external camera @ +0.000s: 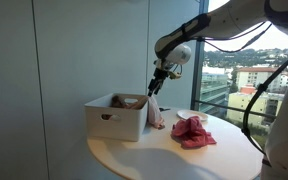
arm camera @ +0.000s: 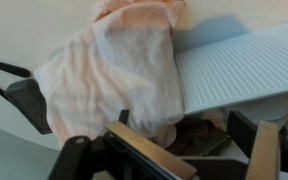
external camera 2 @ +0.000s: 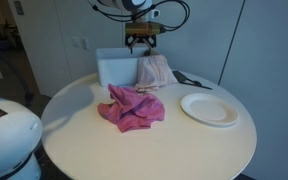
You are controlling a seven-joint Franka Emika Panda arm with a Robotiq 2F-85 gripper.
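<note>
A pale pink-and-white cloth [external camera: 155, 115] [external camera 2: 156, 72] drapes against the outside of a white box [external camera: 109, 126] [external camera 2: 115, 70], its upper part at the rim. Directly above that rim hangs my gripper [external camera: 153, 90], pointing down. In the wrist view its fingers [arm camera: 152, 155] stand apart with nothing held between them; the box's ribbed wall [arm camera: 239, 72] and the pale cloth [arm camera: 124, 75] lie below. A darker pink cloth [external camera: 193, 133] [external camera 2: 132, 107] sits crumpled on the table.
A white plate [external camera 2: 210, 110] rests on the right of the table in exterior view 2. Black-handled items [external camera 2: 192, 80] lie behind it, close to the pale cloth. Inside the box are brownish things [external camera: 129, 101], partly hidden. The table's front is clear.
</note>
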